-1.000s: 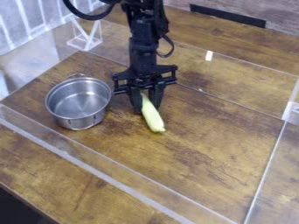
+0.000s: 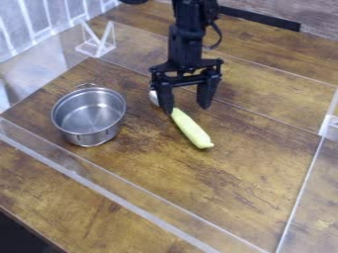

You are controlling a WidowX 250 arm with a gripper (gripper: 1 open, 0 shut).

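My black gripper (image 2: 183, 91) hangs in the upper middle of the camera view, its fingers spread open above the wooden tabletop. A pale yellow-green elongated object (image 2: 189, 128), like a vegetable, lies diagonally on the table just below and in front of the fingers, with nothing seen held between them. A steel pot (image 2: 89, 117) stands to the left. A small white item behind the left finger is partly hidden and unclear.
The wooden table (image 2: 251, 178) is clear at right and front. Transparent strips or edges cross it at the sides. A white bracket (image 2: 97, 44) stands at the back left.
The gripper has risen and moved back from the yellow-green object, which now lies uncovered below it. The pot has not moved.
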